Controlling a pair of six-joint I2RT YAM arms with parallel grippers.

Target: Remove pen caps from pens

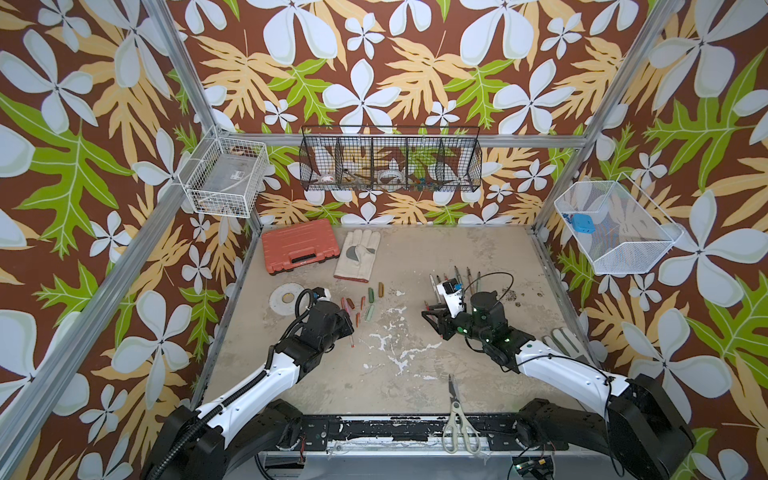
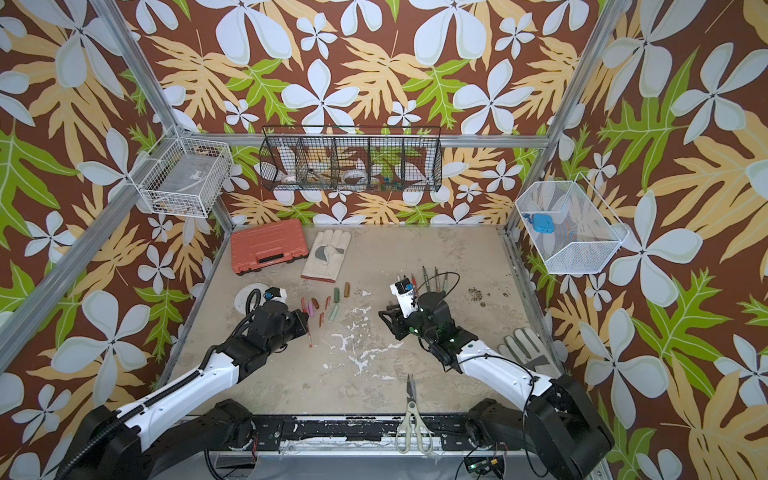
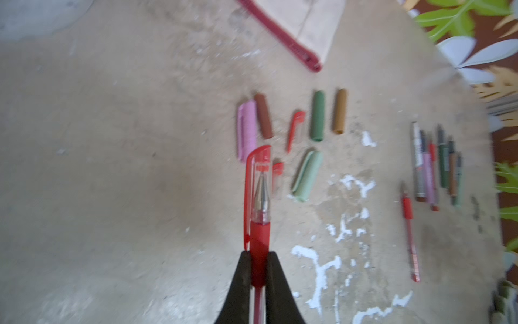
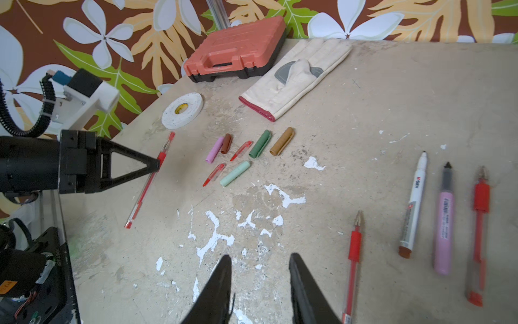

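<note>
My left gripper is shut on a red pen (image 3: 260,237), held clear of the table. A clear cap with a red clip (image 3: 248,199) covers the pen's metal tip, which points away from the fingers. My right gripper stands open, its fingertips apart and nothing between them. Several uncapped pens lie at the right: a red pen (image 4: 353,253), a white pen (image 4: 414,205), a lilac pen (image 4: 444,226) and another red pen (image 4: 479,226). Loose caps lie mid-left, among them a lilac cap (image 3: 247,129), a mint cap (image 3: 308,175) and a dark green cap (image 3: 317,116).
A red case (image 1: 301,248), a work glove (image 1: 357,256) and a tape roll (image 4: 182,110) are at the back left. Scissors (image 1: 456,416) lie at the front edge; another glove (image 1: 568,344) is at the right. Mid-table is clear between caps and pens.
</note>
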